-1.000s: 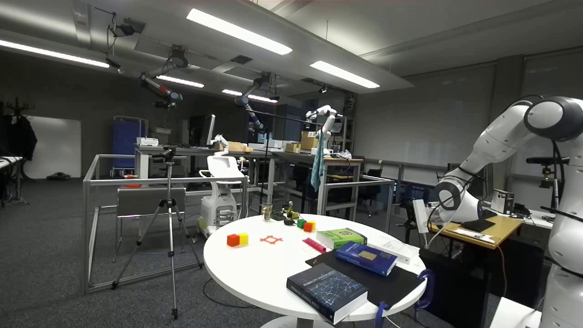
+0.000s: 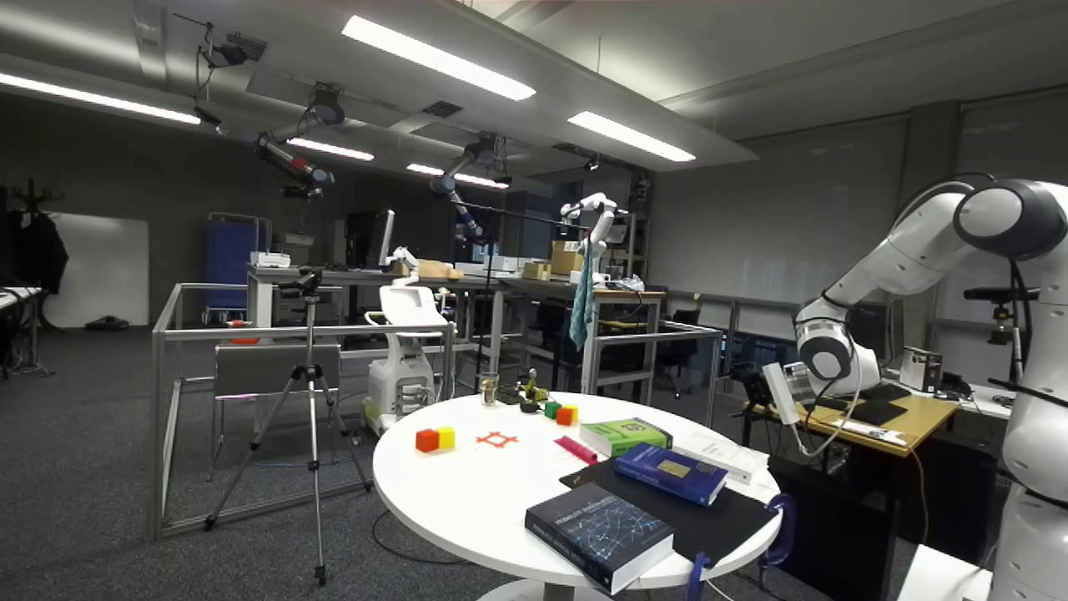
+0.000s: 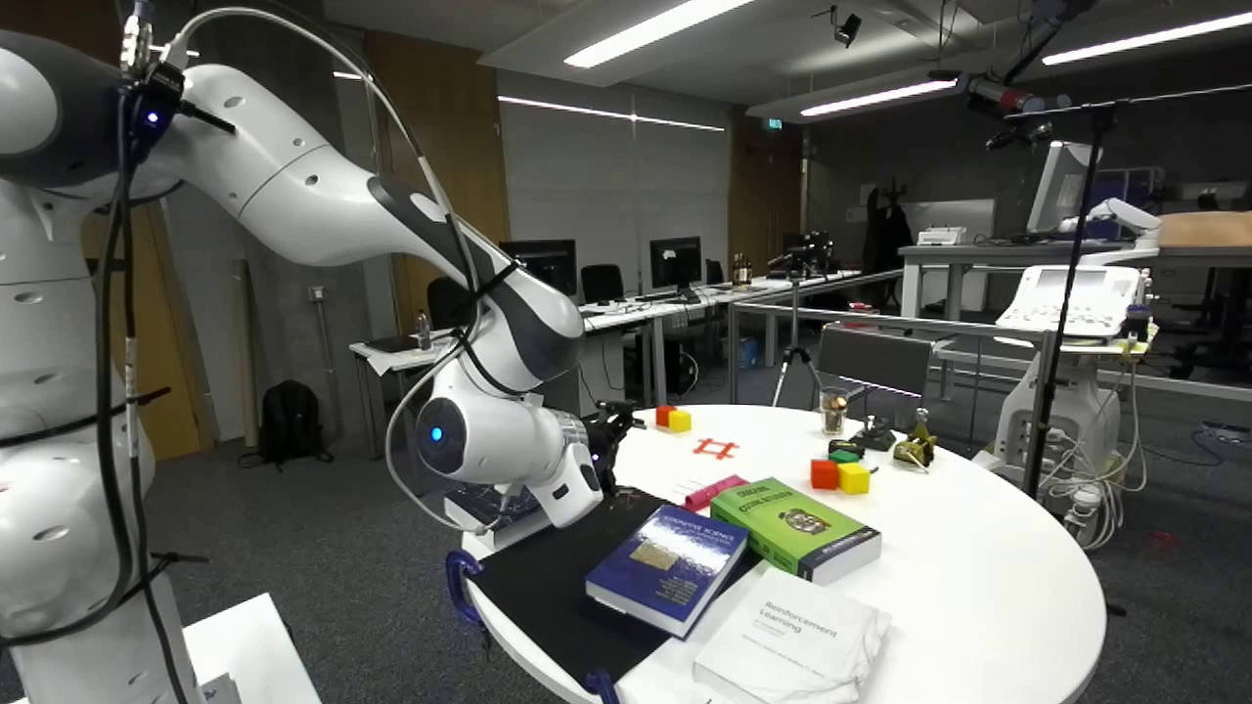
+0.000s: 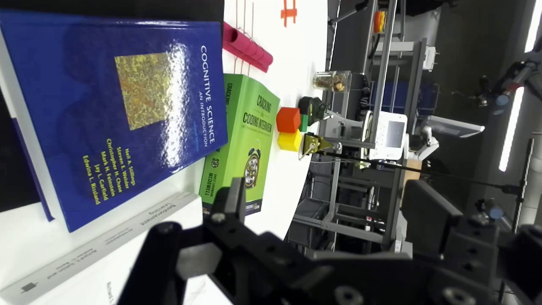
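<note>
In the wrist view my gripper stands open, its two dark fingers wide apart with nothing between them. A blue Cognitive Science book (image 4: pixel 91 142) lies on the black mat (image 3: pixel 534 587). Alongside it are a green coding book (image 4: pixel 249 127) and a white Reinforcement Learning book (image 3: pixel 792 645). At the mat's other end sits a dark book (image 2: pixel 601 531), partly hidden behind the arm in exterior view 2. My hand hangs above the table's mat side, apart from the books.
Beyond the books are a pink roll (image 2: pixel 576 449), a red cube (image 3: pixel 825 474), a yellow cube (image 3: pixel 854 477), an orange frame (image 2: pixel 496 439) and a glass jar (image 3: pixel 833 409). Blue clamps (image 2: pixel 783 531) grip the table edge. The left side of the white table (image 2: pixel 450 511) is largely clear.
In exterior view 1 my wrist has shifted slightly, and the white plate on it has tilted. The books and cubes have stayed where they were.
</note>
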